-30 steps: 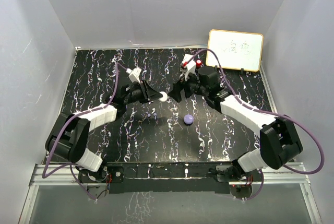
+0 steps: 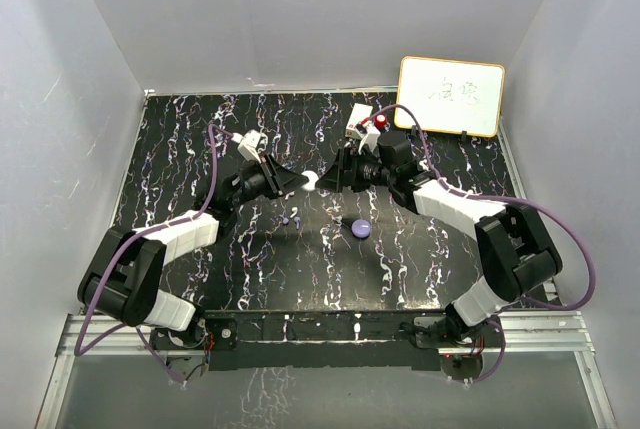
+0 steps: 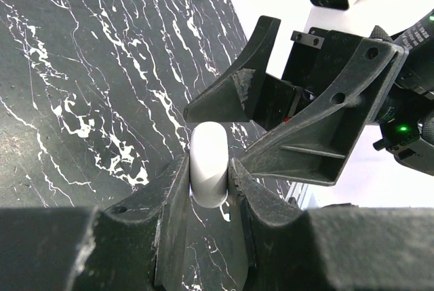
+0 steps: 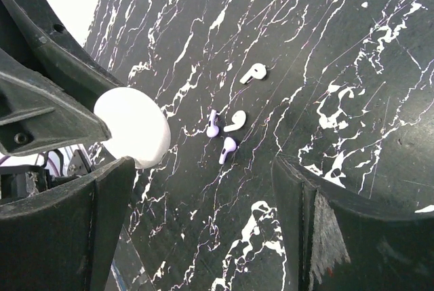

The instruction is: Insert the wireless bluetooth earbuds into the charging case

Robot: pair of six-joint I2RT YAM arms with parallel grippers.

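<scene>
A smooth white charging case is gripped above the table by my left gripper. In the left wrist view the case stands on end between the fingertips, with no lid opening visible. My right gripper is open just to its right; in the left wrist view its fingers reach close to the case, and contact is unclear. The right wrist view shows two white earbuds and two purple earbuds lying on the table beyond the right gripper.
A round purple case sits on the marbled table near the middle, below the right arm. At the back stand a whiteboard, a pale box and a red-capped item. The front of the table is clear.
The right gripper has moved left and turned toward the case, closing the gap. The left gripper has shifted slightly left, still holding the white case.
</scene>
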